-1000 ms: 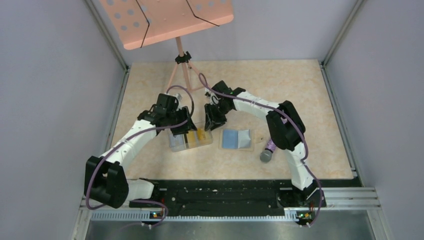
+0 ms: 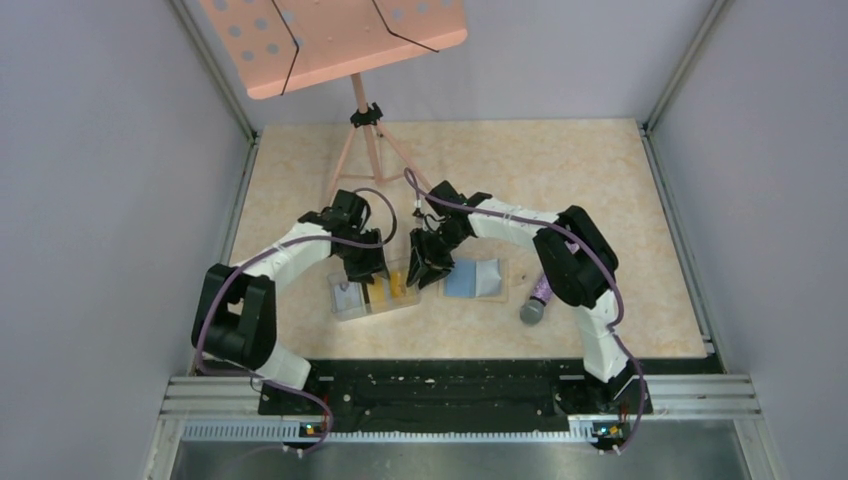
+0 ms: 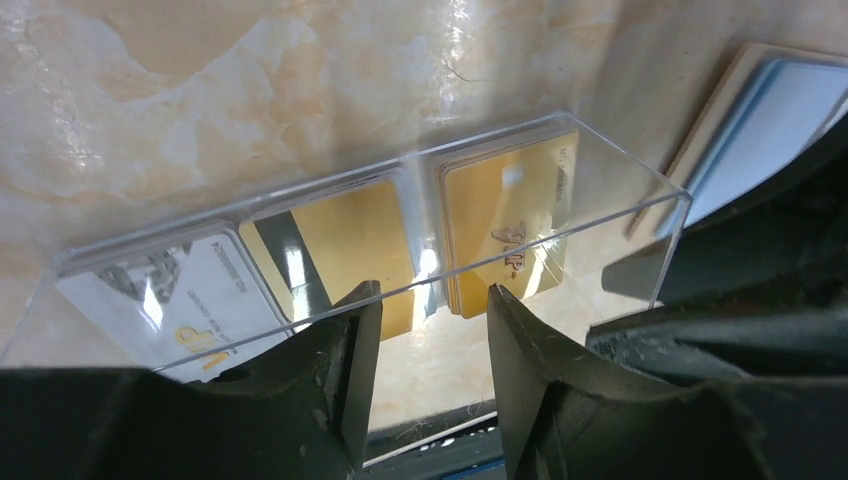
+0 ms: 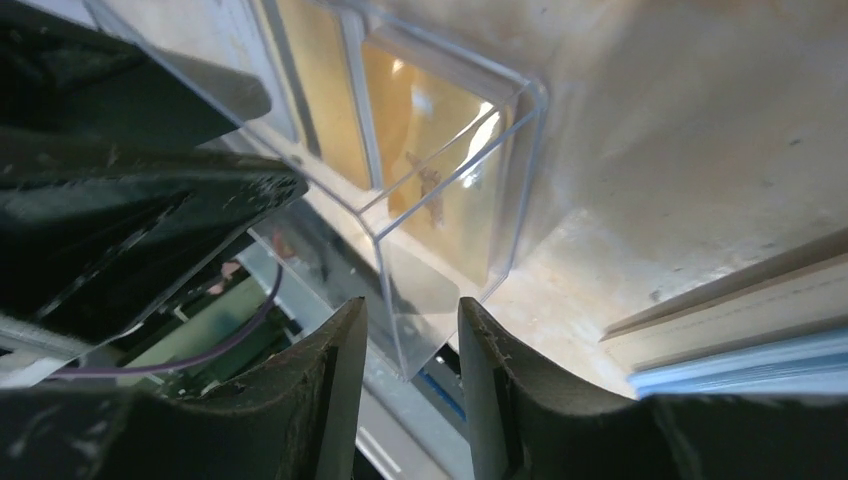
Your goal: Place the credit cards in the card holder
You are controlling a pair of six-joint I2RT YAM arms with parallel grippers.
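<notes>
A clear open-topped box (image 3: 320, 168) lies on the table with cards inside. From left to right it shows a silver-grey card (image 3: 210, 275), a gold card with a black stripe (image 3: 350, 235) and a stack of gold cards (image 3: 500, 205). My left gripper stands open over the box's near top edge, fingers apart, holding no card. At the box's right end my right gripper is open too, with a box corner showing between its fingers. To the right lies a blue and white folder-like piece (image 2: 472, 278); I cannot tell if it is the holder.
The blue and white piece rests on a thin pale board (image 2: 506, 292). A purple-and-grey cylinder (image 2: 535, 305) lies farther right, under the right arm. A pink stand (image 2: 370, 150) rises at the back left. Bare table stretches across the back right.
The clear box has slid toward the table's front edge and slightly left, with its cards. Both grippers have moved toward the front with it.
</notes>
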